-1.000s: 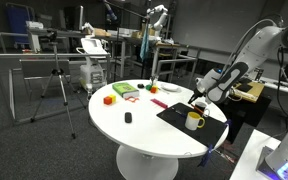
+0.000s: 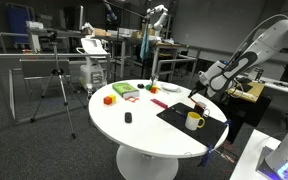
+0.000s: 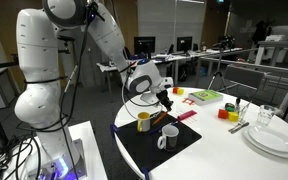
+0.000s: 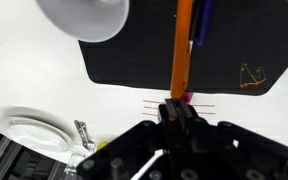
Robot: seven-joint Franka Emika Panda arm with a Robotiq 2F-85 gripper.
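Note:
My gripper is shut on an orange stick-like object [image 4: 182, 48], which stretches away from the fingertips in the wrist view. In exterior view 2 the gripper [image 3: 166, 106] is over the black mat, and the orange object [image 3: 160, 118] slants down between the two mugs. A yellow mug [image 3: 144, 122] stands on one side, a white mug [image 3: 169, 137] on the other. Beside the orange object, a dark blue object [image 4: 205, 20] shows in the wrist view. What the orange object is exactly cannot be told.
The black mat [image 4: 124, 65] covers part of the white round table [image 2: 134, 125]. White plates [image 3: 272, 140], a green box [image 3: 206, 97] and small coloured blocks [image 2: 109, 100] lie around it. A dark object [image 2: 128, 117] sits alone on open tabletop.
Over the last second the arm has risen and the gripper has lifted slightly above the mat. The yellow mug and the other table objects look unmoved.

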